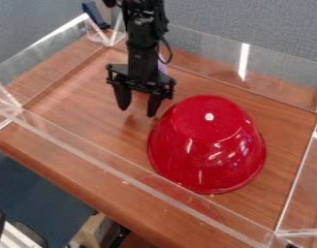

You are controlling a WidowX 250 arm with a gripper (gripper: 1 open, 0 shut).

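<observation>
My black gripper [138,97] hangs from the top of the view, low over the wooden board left of centre, with its fingers apart and nothing visible between them. A large red upturned bowl [206,145] lies on the board to the right of and in front of my gripper. A small purple object [162,66] shows partly behind the gripper; most of it is hidden.
Clear plastic walls [245,60] edge the wooden board [83,108] on its sides. The board's left half is bare. A dark floor shows at the lower left.
</observation>
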